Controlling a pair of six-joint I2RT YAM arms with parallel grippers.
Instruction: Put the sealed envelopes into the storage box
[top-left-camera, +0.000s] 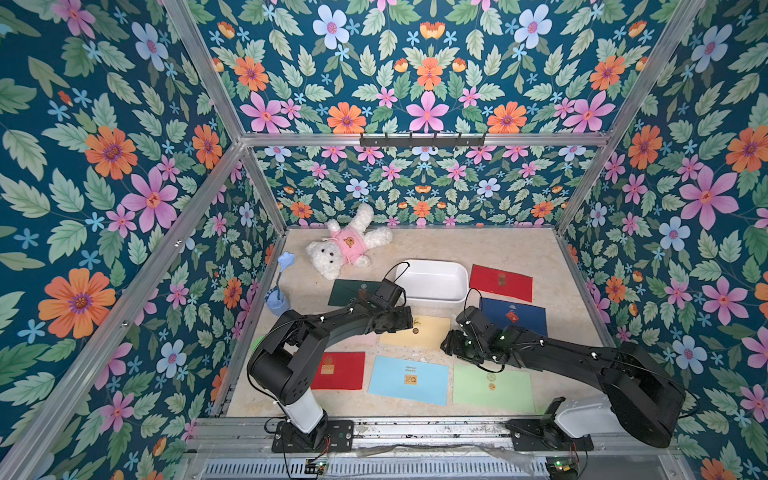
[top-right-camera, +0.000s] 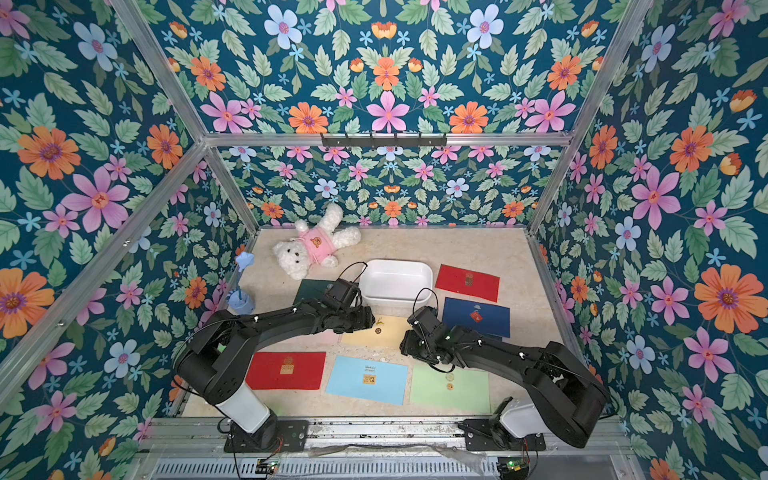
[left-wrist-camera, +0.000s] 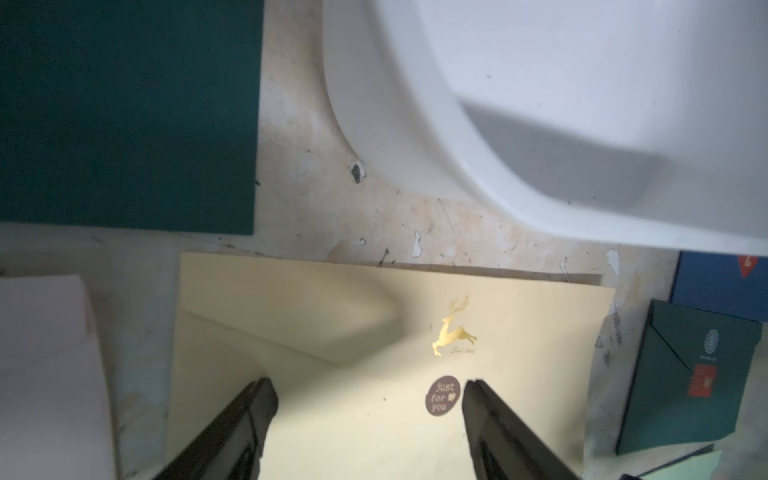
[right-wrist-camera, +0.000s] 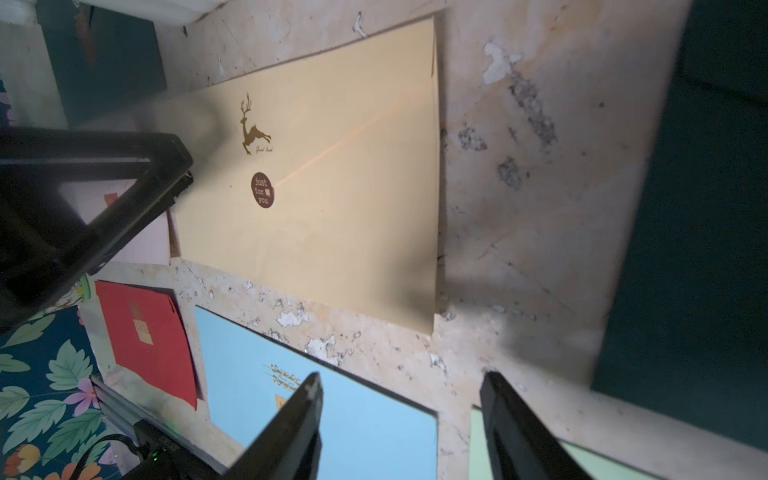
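Observation:
The cream envelope (right-wrist-camera: 344, 184) with a gold deer and a round brown seal lies flat in the middle of the table. Just behind it stands the empty white storage box (top-left-camera: 433, 281). My left gripper is over the envelope's left part, fingers apart with nothing gripped. Near the right edge of the envelope hovers my right gripper, its fingers also parted and empty. Other envelopes lie around: light blue (top-left-camera: 409, 380), light green (top-left-camera: 496, 390), front red (top-left-camera: 340, 372), back red (top-left-camera: 501, 282), blue (top-left-camera: 524, 314), and dark green (top-left-camera: 345, 291). A pink one (left-wrist-camera: 48, 376) is partly hidden.
A white plush toy (top-left-camera: 348, 241) in a pink shirt lies at the back left. Left of it stands a blue cup (top-left-camera: 277, 301) with a stick-like item. Bare table shows at the back right (top-left-camera: 528, 248). Both forearms cross low over the envelopes.

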